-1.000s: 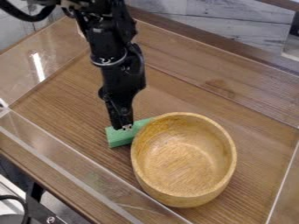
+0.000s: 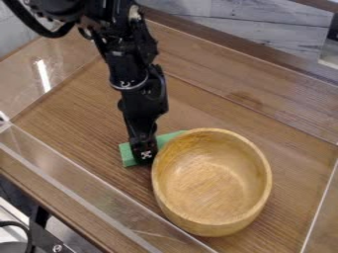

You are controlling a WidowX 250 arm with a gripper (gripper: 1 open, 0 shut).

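Note:
My black arm reaches down from the top, its gripper (image 2: 144, 148) open and low at a green object (image 2: 175, 135) on the wooden table. The green piece lies flat, partly hidden by the gripper and by a pale wooden bowl (image 2: 211, 208) just to its right and front. Whether the fingers touch it is hard to tell.
The table (image 2: 251, 104) is clear behind and to the right of the bowl. A tiled wall (image 2: 251, 30) runs along the back. A black cable (image 2: 16, 242) shows at the lower left, beyond the table edge.
The gripper has moved down onto the green object over the last second. The bowl appears shifted very slightly to the right.

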